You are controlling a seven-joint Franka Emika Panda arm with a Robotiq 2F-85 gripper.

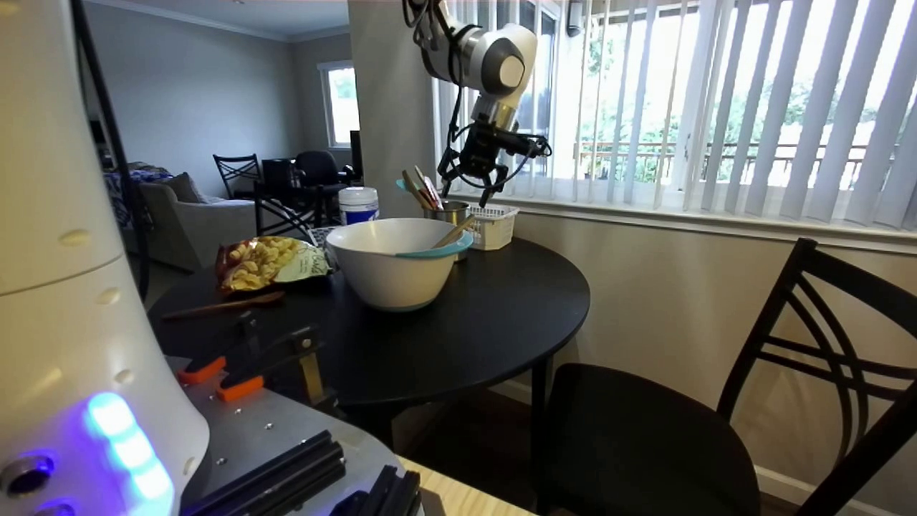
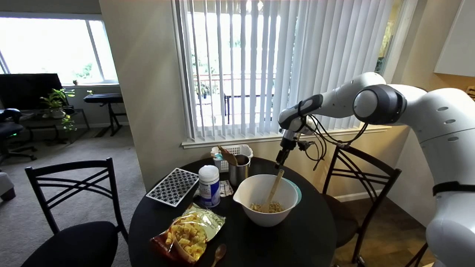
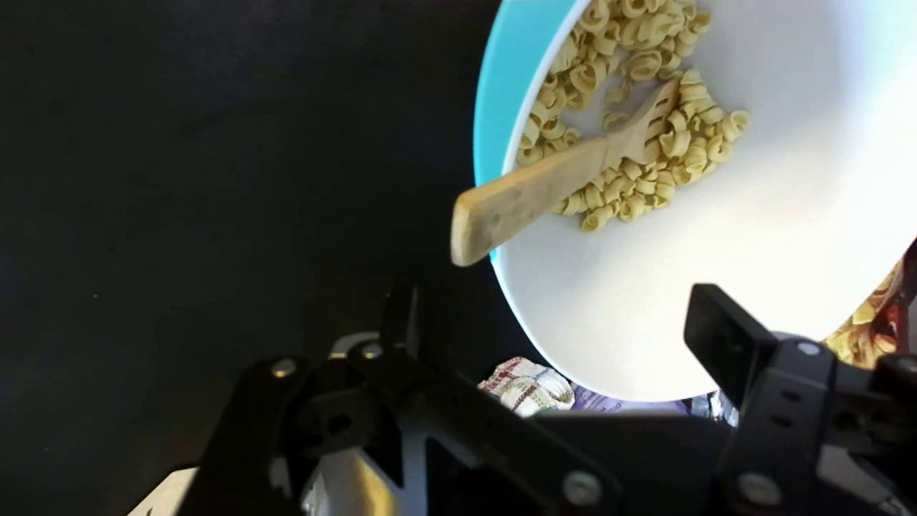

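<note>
My gripper is open and hangs above the far side of the table, with nothing between its fingers. In the wrist view its black fingers stand wide apart, one over the dark table and one over the bowl. A white mixing bowl with a turquoise rim section stands on the round table and holds a little curly pasta. Leaning in the bowl is a wooden slotted spoon; its head rests in the pasta and its handle end pokes out over the turquoise rim, below and apart from my gripper.
Around the bowl on the black table are an open pasta bag, a wooden spoon, a white-and-blue canister, a metal utensil pot, a white basket and a patterned board. Chairs stand nearby.
</note>
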